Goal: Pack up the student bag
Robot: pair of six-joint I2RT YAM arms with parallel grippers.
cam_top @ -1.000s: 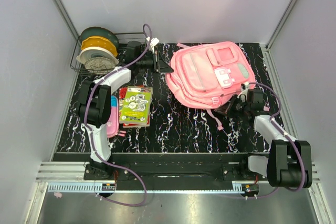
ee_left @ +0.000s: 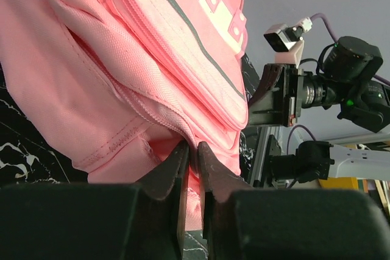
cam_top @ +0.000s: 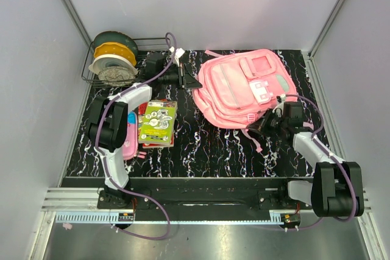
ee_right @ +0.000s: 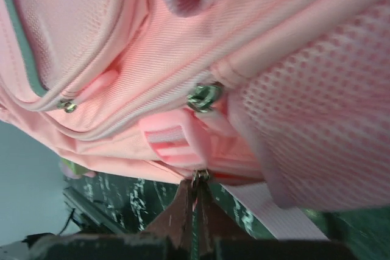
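The pink backpack lies on the black marbled table, its front pocket facing up. At its left end, my left gripper is shut on a folded edge of the bag's fabric. By the bag's lower right side, my right gripper is shut on a small zipper pull, most of it hidden between the fingertips. Just above that sits a pink plastic buckle, with another zipper slider over it and a mesh side pocket to the right. Books are stacked left of the bag.
A pink and blue case lies left of the books, partly under the left arm. Behind it stands a dish rack with several plates. Bare table shows in front of the bag.
The right gripper has shifted slightly left along the bag's edge, with the zipper pull at its tips. The bag shifted slightly with it; the left gripper kept its hold.
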